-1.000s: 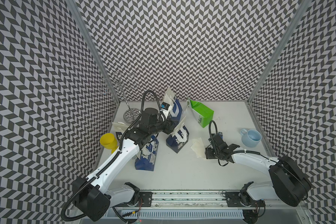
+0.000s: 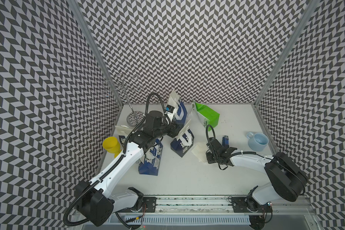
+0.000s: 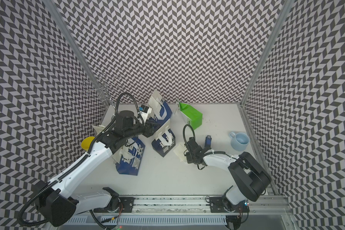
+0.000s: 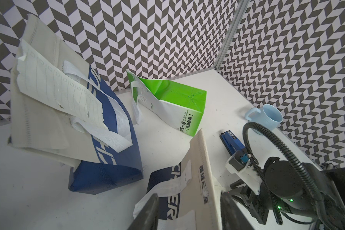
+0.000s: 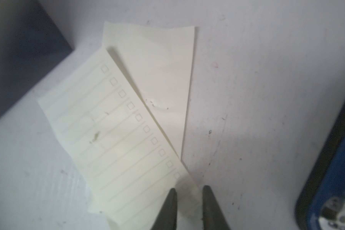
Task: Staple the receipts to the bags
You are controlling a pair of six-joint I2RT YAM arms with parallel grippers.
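Two cream receipts lie overlapping on the table in the right wrist view: a lined one [image 5: 111, 130] over a plain one [image 5: 164, 61]. My right gripper is low at the lined receipt's near corner; its fingers stand a little apart with the corner at their tips. In the left wrist view, my left gripper is open, the cream upper flap of a small blue-and-cream bag [image 4: 205, 172] standing between its fingers. Behind it, a larger blue bag [image 4: 107, 176] carries a lined receipt [image 4: 61, 84] on its flap. A blue stapler [image 4: 232, 141] rests near the right arm.
A green-and-white bag [image 2: 208, 114] lies at the back. Another blue bag [image 2: 150, 163] is under the left arm, near a yellow cup [image 2: 111, 144] and a metal rack [image 2: 134, 118]. A light blue mug [image 2: 258, 141] is at right. The table's front middle is clear.
The left arm has stayed nearly still.
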